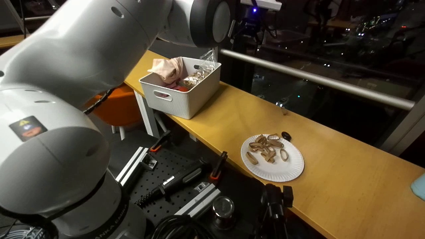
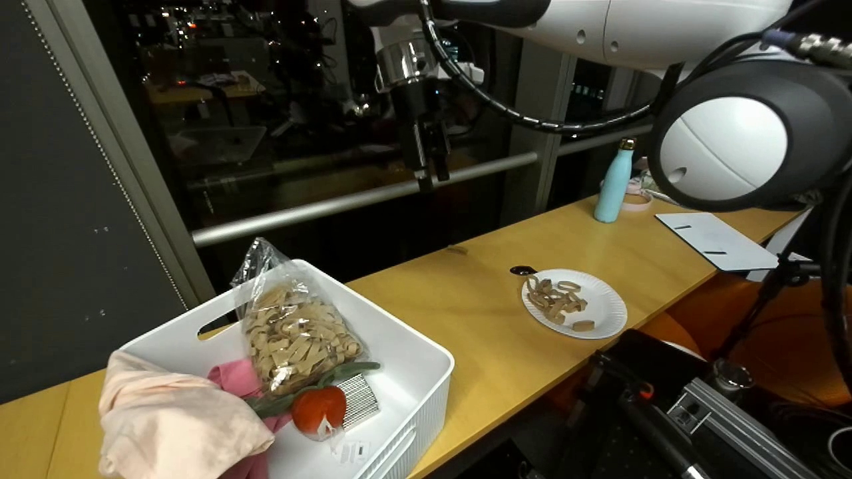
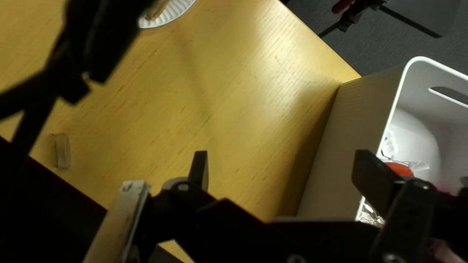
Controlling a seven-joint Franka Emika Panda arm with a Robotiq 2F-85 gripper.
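Note:
My gripper [image 2: 431, 179] hangs high in front of the window, well above the tabletop and clear of every object. In the wrist view its fingers [image 3: 199, 171] stand wide apart, with only bare table and the bin's side seen between them. A small tan strip [image 3: 62, 151] lies alone near the table's window edge. Brown loop-shaped pieces [image 1: 267, 148] are heaped on a white paper plate [image 1: 293, 169]. In the white bin [image 2: 403, 335] are a clear bag of tan pieces [image 2: 291, 343], a red round item [image 2: 317, 411] and a pale pink cloth [image 2: 172, 423].
Beside the plate sits a small dark oval item [image 1: 286, 136]. A metal rail [image 1: 318, 79] runs along the window. Farther along stand a light blue bottle [image 2: 615, 183] and a white board [image 2: 715, 239]. Bare table lies between bin and plate.

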